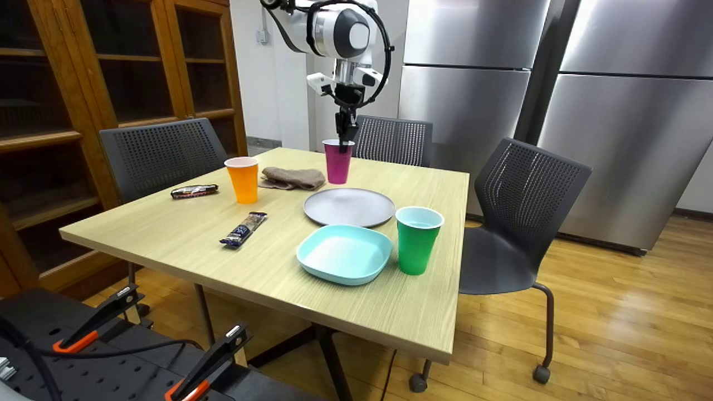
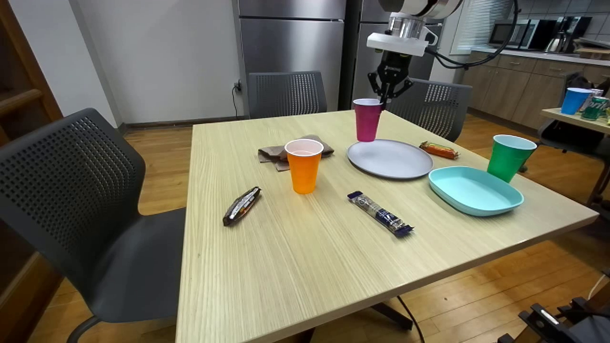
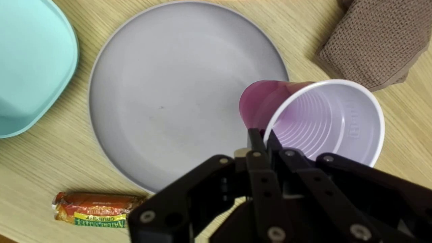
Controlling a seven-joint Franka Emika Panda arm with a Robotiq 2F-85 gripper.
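My gripper is shut on the rim of a magenta cup (image 1: 338, 164) with a white inside. One finger lies inside the cup's wall and one outside it in the wrist view. The cup (image 2: 366, 123) is upright near the table's far side, behind the grey plate (image 2: 391, 159). In the wrist view it overlaps the edge of the plate (image 3: 178, 93). Whether its base touches anything, I cannot tell.
An orange cup (image 2: 304, 171) stands left of the plate, near a folded brown cloth (image 1: 292, 177). A turquoise dish (image 1: 345, 254) and a green cup (image 1: 417, 244) sit at the right. Wrapped bars (image 2: 380, 214) (image 2: 241, 206) (image 2: 439, 150) lie about the table.
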